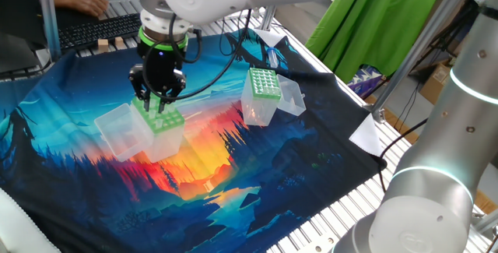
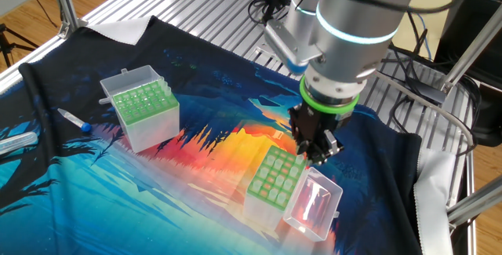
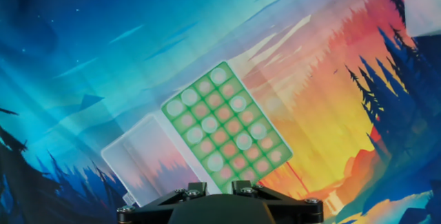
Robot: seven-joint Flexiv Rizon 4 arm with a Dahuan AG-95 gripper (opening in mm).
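My gripper (image 1: 158,100) hangs over the near clear box (image 1: 159,138), whose green rack (image 1: 171,119) holds several pale tips standing in its holes. In the wrist view the gripper is part open, with a narrow gap and nothing visible between its fingers. Tips (image 3: 244,140) fill only some of the rack's holes there; others look empty. The box's open lid (image 3: 148,156) lies at its side. From the opposite side, the fingers appear above the edge of the green rack (image 2: 276,178); contact cannot be judged.
A second clear box (image 1: 257,111) with a green rack and open lid (image 1: 291,96) stands apart. A blue-capped marker (image 2: 74,121) lies near it. A printed landscape cloth (image 1: 257,183) covers the table, clear around the near box but with pens lying by the second. A cable (image 1: 226,70) loops beside the arm.
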